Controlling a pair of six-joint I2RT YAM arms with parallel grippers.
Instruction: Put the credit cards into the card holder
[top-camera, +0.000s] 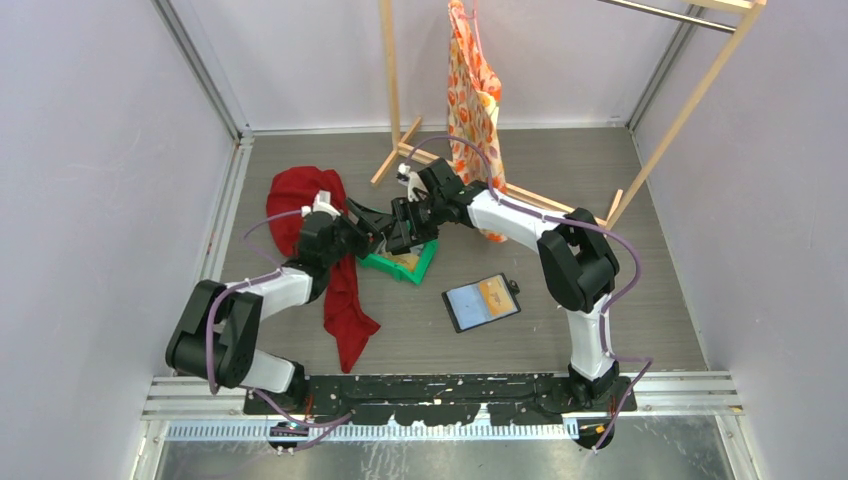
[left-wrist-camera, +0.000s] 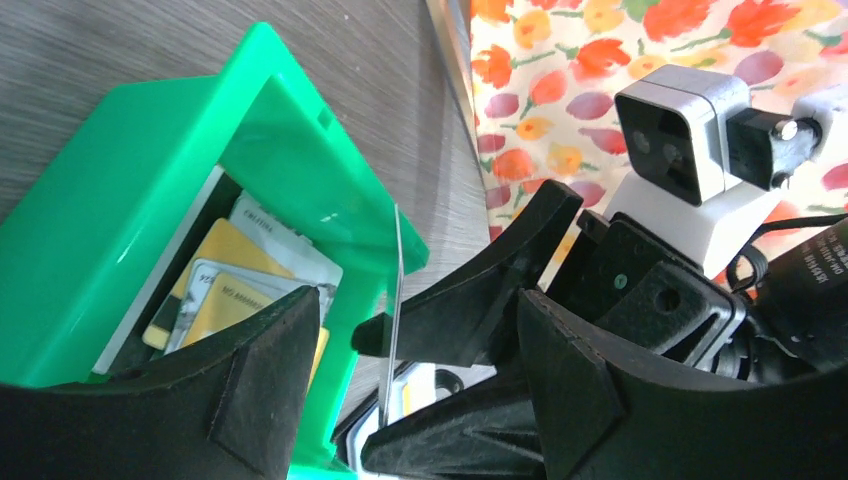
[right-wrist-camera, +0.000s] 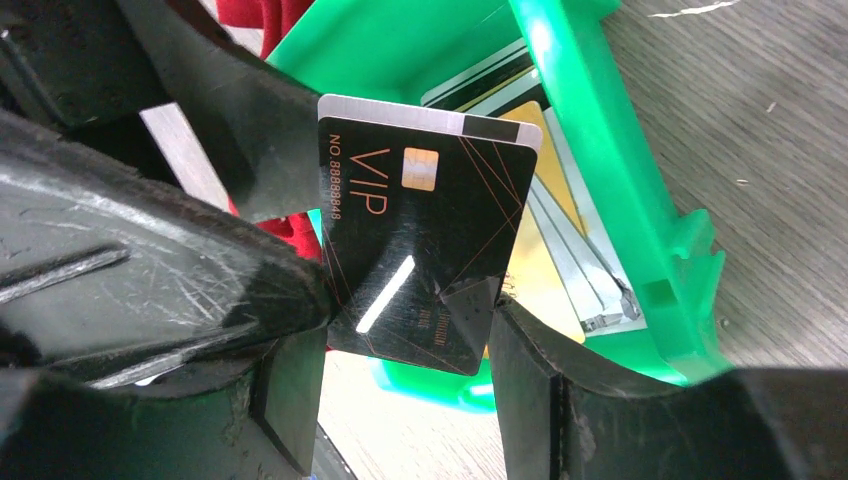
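Observation:
A black VIP card (right-wrist-camera: 420, 230) is pinched by its edges in my right gripper, above the green box. A grey strip along its upper edge (right-wrist-camera: 400, 113) may be a second card behind it; I cannot tell. My left gripper is open, and the card, edge-on (left-wrist-camera: 393, 330) in the left wrist view, stands between its fingers, not clamped by them. More cards (left-wrist-camera: 235, 285) lie inside the green box (top-camera: 425, 262). To the right on the floor, the card holder (top-camera: 482, 302) lies flat, showing blue and orange faces.
A red cloth (top-camera: 345, 310) lies left of the box, under the left arm. A wooden rack (top-camera: 515, 192) with a flowered cloth (top-camera: 470, 90) stands behind the right gripper. Floor around the card holder is clear.

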